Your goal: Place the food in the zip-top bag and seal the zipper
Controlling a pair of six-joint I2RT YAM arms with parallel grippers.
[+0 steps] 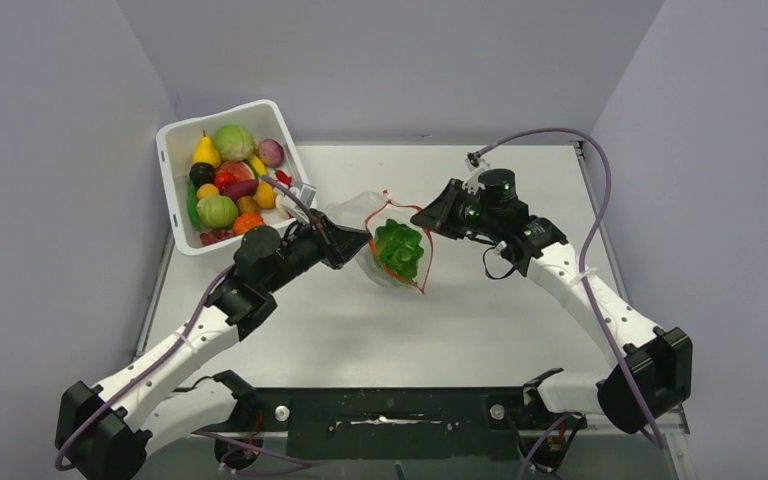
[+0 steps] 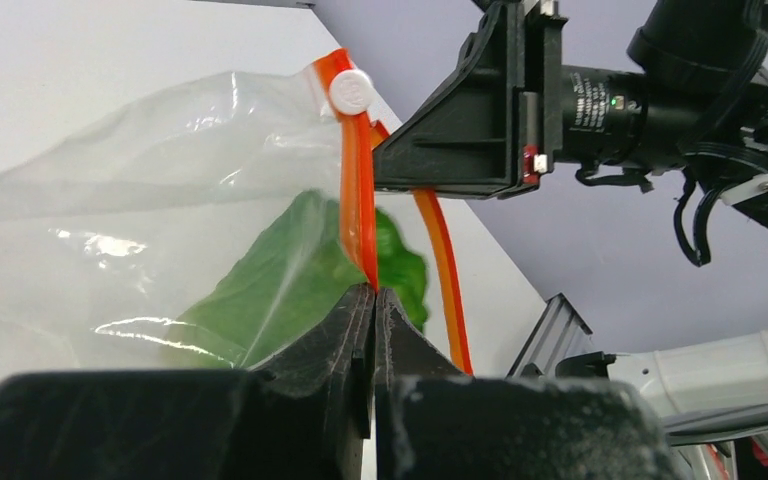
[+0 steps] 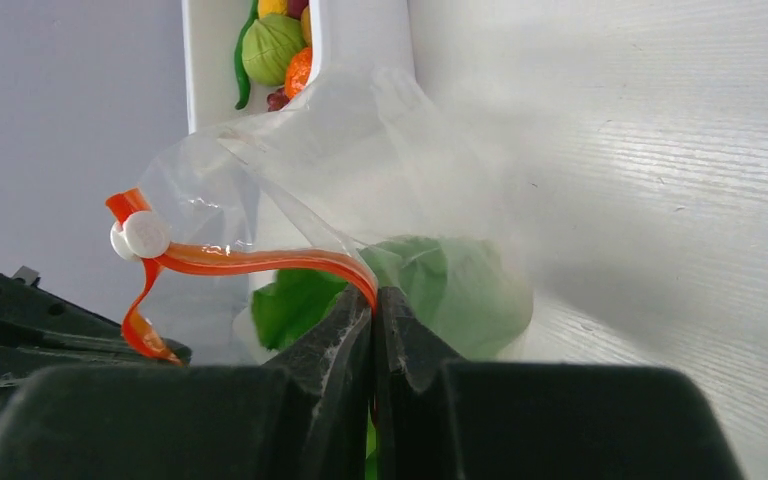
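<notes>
A clear zip top bag (image 2: 130,220) with an orange zipper and white slider (image 2: 351,91) stands mid-table between my grippers, a green leafy lettuce (image 1: 397,247) inside it. My left gripper (image 1: 366,236) is shut on the bag's rim at one side; in its wrist view the orange strip runs down to its fingertips (image 2: 375,295). My right gripper (image 1: 418,220) is shut on the orange rim at the other side, as the strip entering its fingers in the right wrist view shows.
A white bin (image 1: 169,170) of mixed fruit and vegetables stands at the back left. The table (image 1: 370,340) is clear in front of the bag and at the right.
</notes>
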